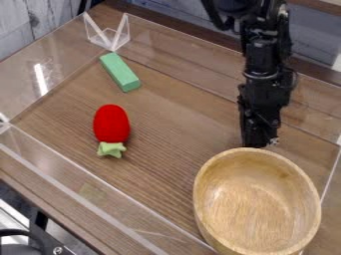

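My gripper is a black arm reaching down from the top right to just behind a wooden bowl; its fingertips are small and dark, and nothing shows between them, shut. A red object with a pale green top lies at the left middle of the wooden table, and a green block lies farther back at the upper left.
A clear plastic V-shaped piece stands at the back left. The middle of the table is clear, as is the area left of the bowl.
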